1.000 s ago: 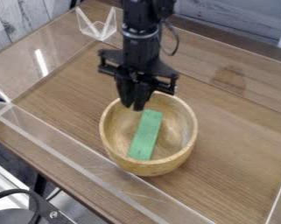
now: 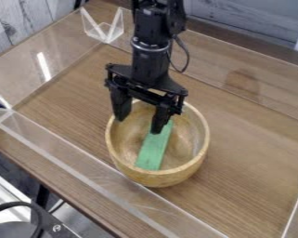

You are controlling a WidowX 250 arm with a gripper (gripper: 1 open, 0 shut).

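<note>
A round tan bowl [image 2: 193, 144] stands on the wooden table, with a green elongated object [image 2: 152, 149] lying inside it, slanted along the bowl. The black gripper [image 2: 141, 108] hangs from above over the back part of the bowl, open, its fingers pointing down at and into the bowl's rear. Nothing shows held between the fingers. The upper end of the green object is partly behind the gripper.
The wooden table [image 2: 238, 195] is clear to the right and left of the bowl. A clear plastic piece stands at the back left. At the bottom left lies a dark object with cable, partly out of view.
The gripper has come down a little over the back of the bowl and opened. The bowl and green object look about where they were.
</note>
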